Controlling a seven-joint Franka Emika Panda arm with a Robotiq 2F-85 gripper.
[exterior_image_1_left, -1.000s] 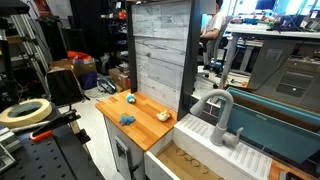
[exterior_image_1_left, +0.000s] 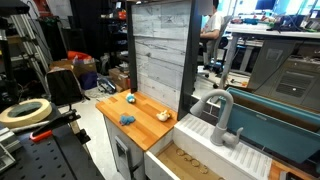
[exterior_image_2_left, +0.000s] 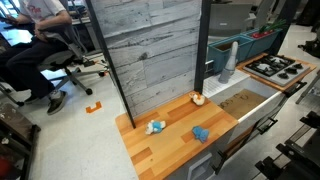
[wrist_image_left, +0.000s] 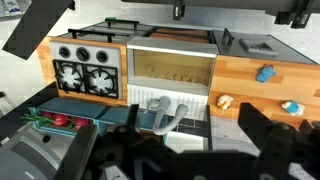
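My gripper stands open at the bottom of the wrist view, its two dark fingers wide apart with nothing held. It looks down on a toy kitchen from above. On the wooden counter (exterior_image_2_left: 176, 142) lie three small items: a blue one (exterior_image_2_left: 200, 133), a white-and-blue one (exterior_image_2_left: 155, 127) and an orange-and-white one (exterior_image_2_left: 198, 99). All three are clear of the gripper. A white drawer (wrist_image_left: 178, 70) is pulled out beside the counter; small ring-like shapes show on its floor. The exterior views do not show the gripper.
A grey faucet (exterior_image_1_left: 224, 115) rises over the white sink area (exterior_image_1_left: 210, 135). Beyond it runs a teal trough (exterior_image_1_left: 265, 125). The stove top (exterior_image_2_left: 275, 68) has several burners. A tall grey plank panel (exterior_image_2_left: 155, 65) stands behind the counter. A seated person (exterior_image_2_left: 45, 40) is in the background.
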